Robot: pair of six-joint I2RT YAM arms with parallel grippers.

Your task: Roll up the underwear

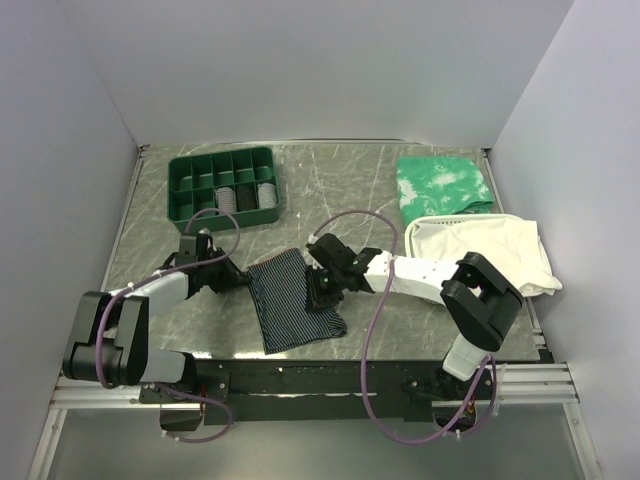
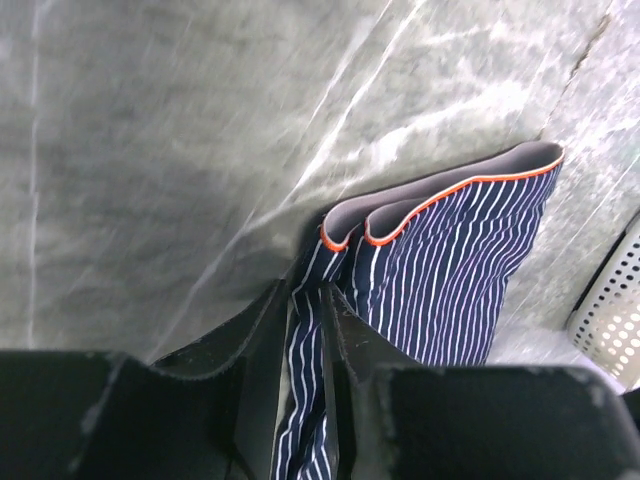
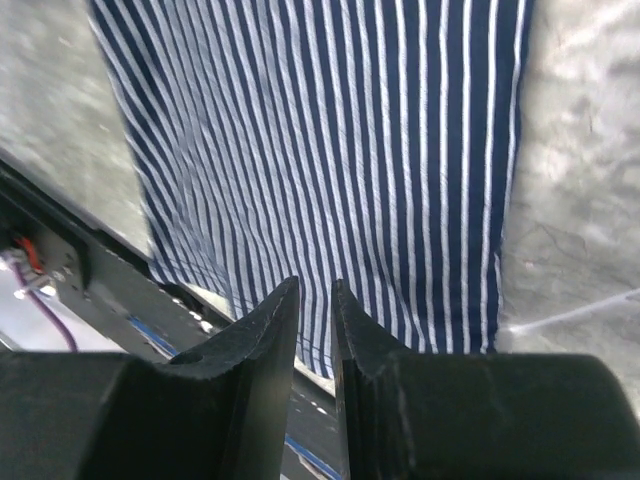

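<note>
The navy, white-striped underwear lies spread flat on the marble table. In the left wrist view its grey-lined waistband with an orange edge stands in folds. My left gripper is at the cloth's upper left edge. Its fingertips are apart, and a striped fold shows between them; whether they grip it cannot be seen. Over the right part of the cloth is my right gripper, its fingers parted above the stripes with nothing held between them.
A green divided box at the back left holds several rolled items. At the right stands a white basket with white cloth, and a green patterned cloth lies behind it. Bare table shows behind the underwear.
</note>
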